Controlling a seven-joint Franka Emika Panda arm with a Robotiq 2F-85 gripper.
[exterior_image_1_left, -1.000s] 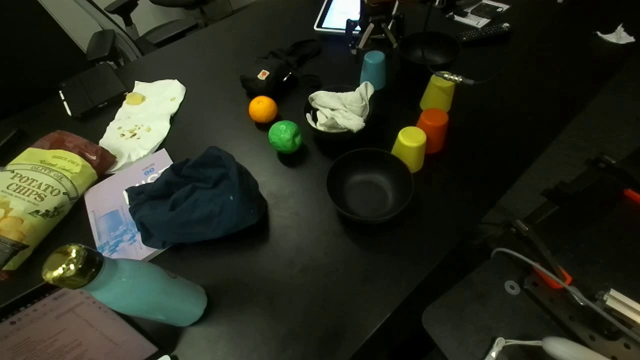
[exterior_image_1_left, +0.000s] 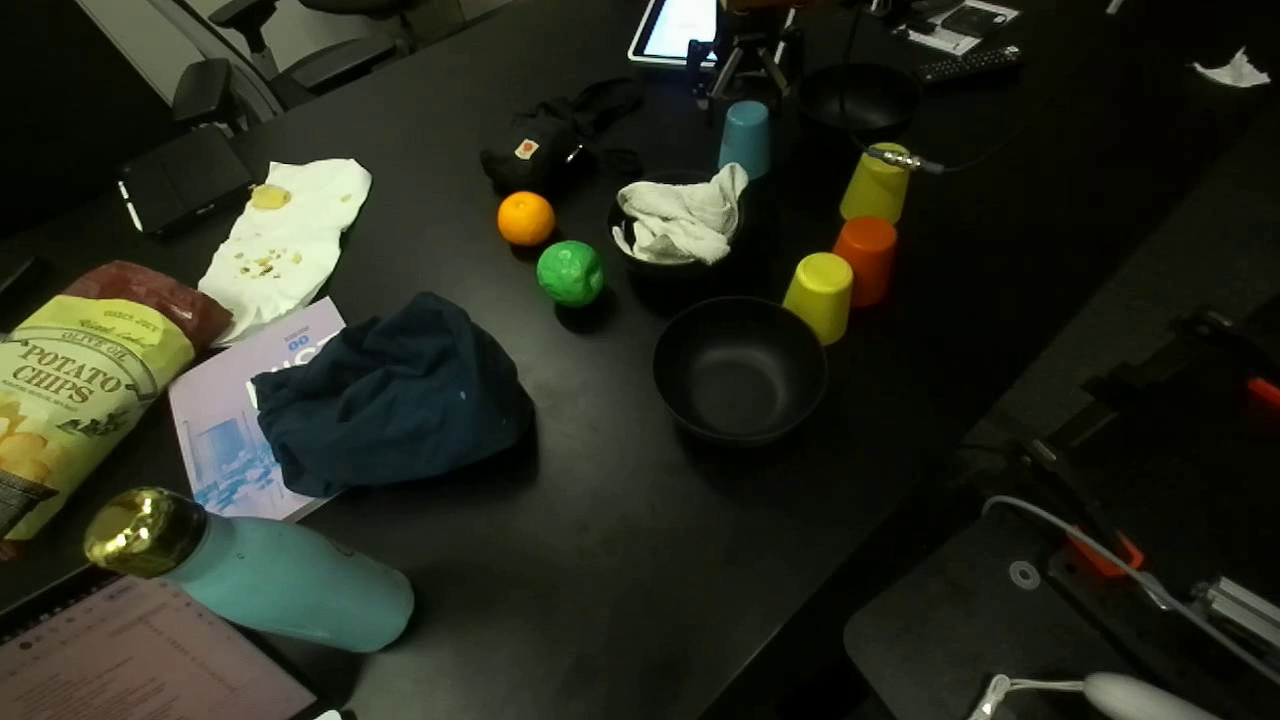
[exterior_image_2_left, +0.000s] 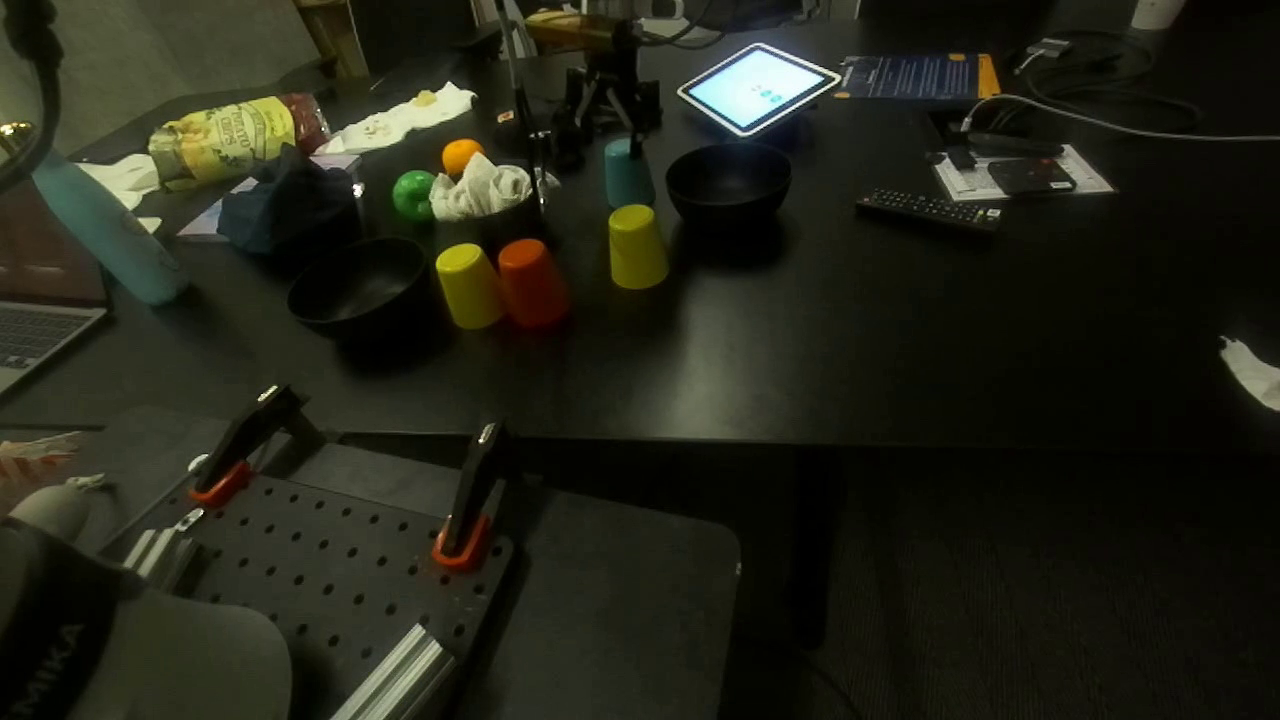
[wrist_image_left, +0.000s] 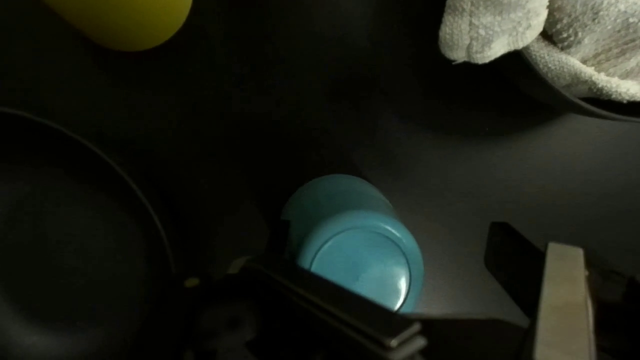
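A blue cup (exterior_image_1_left: 745, 139) stands upside down near the back of the table, between two black bowls. Just behind and above it in exterior view 1 is my gripper (exterior_image_1_left: 746, 74), pointing down with its fingers spread. In exterior view 2 the same cup (exterior_image_2_left: 627, 175) shows just below the gripper (exterior_image_2_left: 609, 118). From the wrist, the cup's base (wrist_image_left: 363, 261) appears between the two fingers, much closer to the left one, which covers part of it. A wide gap separates the cup from the right finger (wrist_image_left: 561, 300). Whether the left finger touches the cup, I cannot tell.
An empty black bowl (exterior_image_2_left: 728, 182) stands beside the cup. Another bowl holds a white cloth (exterior_image_1_left: 684, 216). Two yellow cups, an orange cup (exterior_image_1_left: 866, 258) and an empty bowl (exterior_image_1_left: 738, 372) lie nearer the front. An orange (exterior_image_1_left: 525, 220) and a green ball (exterior_image_1_left: 570, 274) sit leftward.
In exterior view 1 my gripper has shifted very slightly left, and the blue cup appears a hair further left too. Everything else on the table looks unmoved.
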